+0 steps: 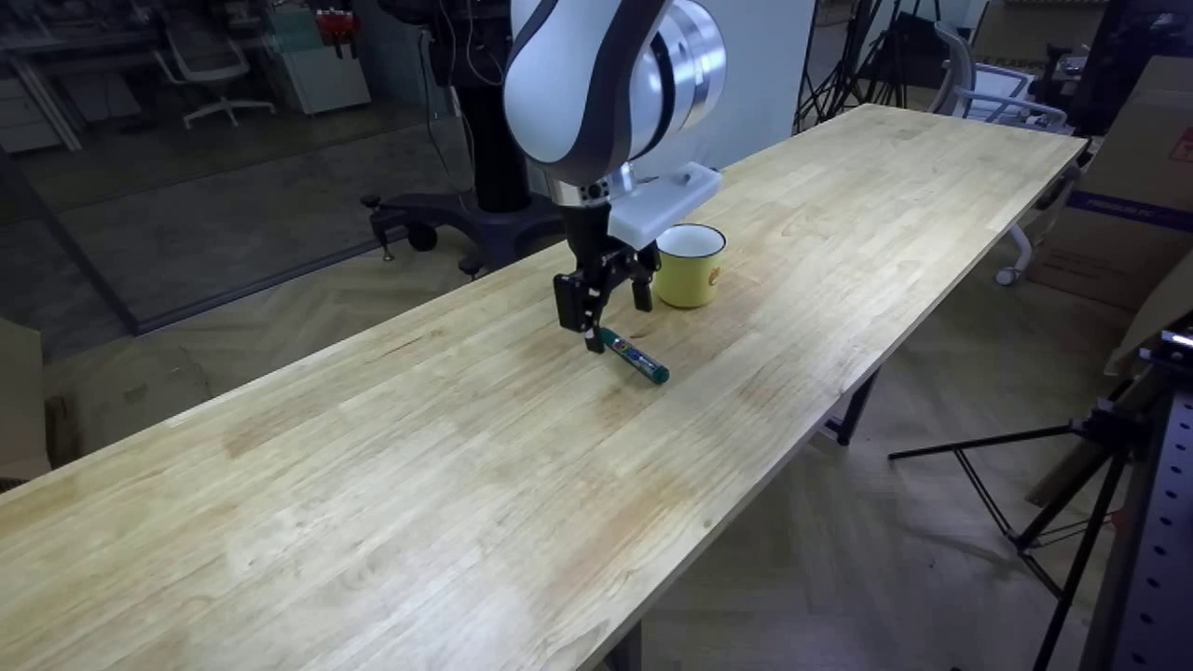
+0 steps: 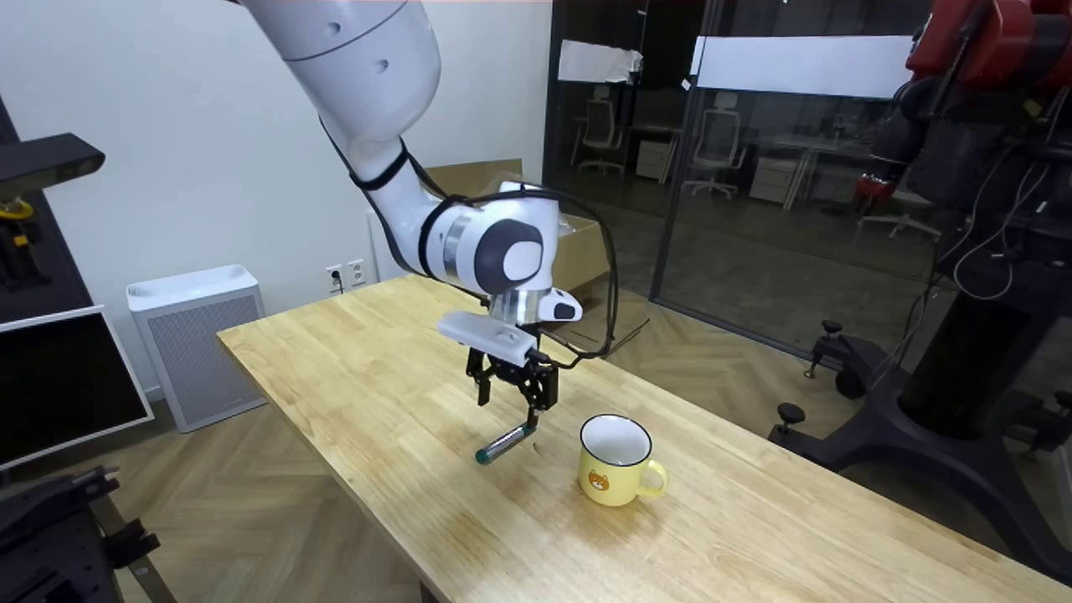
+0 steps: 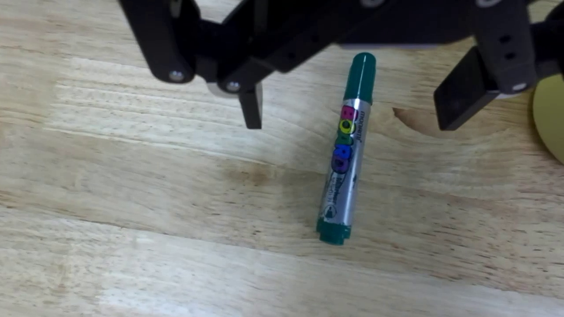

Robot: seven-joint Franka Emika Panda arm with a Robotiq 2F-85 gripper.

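A silver marker [image 3: 346, 153] with green ends lies flat on the wooden table. In the wrist view my gripper stands open, one finger [image 3: 252, 108] to the left of the marker and the other [image 3: 458, 97] to its right, touching neither side. From the first exterior view, the gripper [image 1: 618, 322] hangs low, by the far end of the marker [image 1: 635, 354]. A yellow mug [image 2: 609, 467] with a dark rim and a bear picture stands upright beside them; only a sliver of the mug [image 3: 552, 113] shows at the wrist view's right edge.
The long table [image 1: 425, 470] is bare apart from the marker and mug, with much free room along its length. The mug stands close to one gripper finger. A cable [image 2: 613, 261] loops beside the wrist.
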